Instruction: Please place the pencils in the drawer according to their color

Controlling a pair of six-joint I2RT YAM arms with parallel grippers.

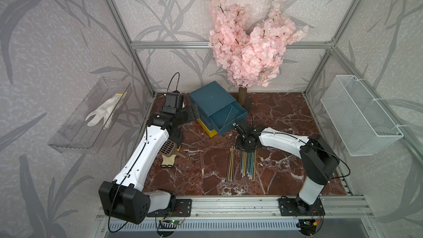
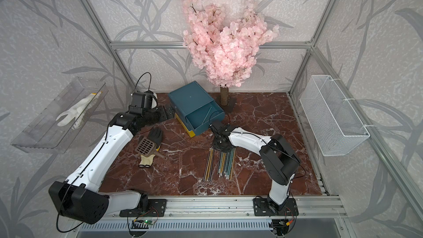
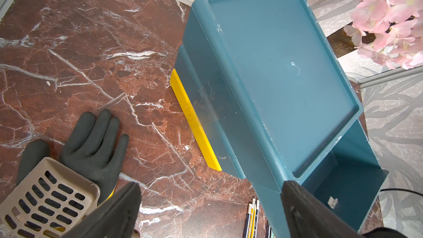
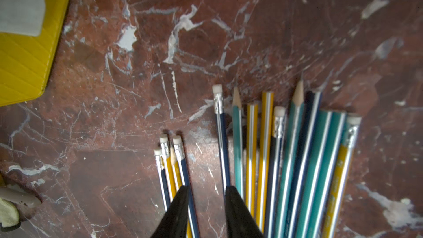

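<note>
Two groups of pencils lie side by side on the marble table. The smaller group, on the left, has yellow pencils (image 4: 168, 174) and dark blue pencils (image 4: 187, 189). In the larger one are teal pencils (image 4: 317, 163), yellow pencils (image 4: 264, 149) and dark blue ones. A blue-green drawer box (image 1: 213, 97) stands behind them, its upper drawer (image 3: 348, 194) pulled out. My right gripper is part open over the pencils, its fingers pointing between the two groups, with nothing seen held. My left gripper is open and empty, left of the box.
A dark glove (image 3: 94, 149) and a beige slotted tool (image 3: 48, 198) lie at the left. Under the box sits a yellow object (image 1: 207, 127). Pink blossoms (image 1: 260, 39) rise behind. The table right of the box is clear.
</note>
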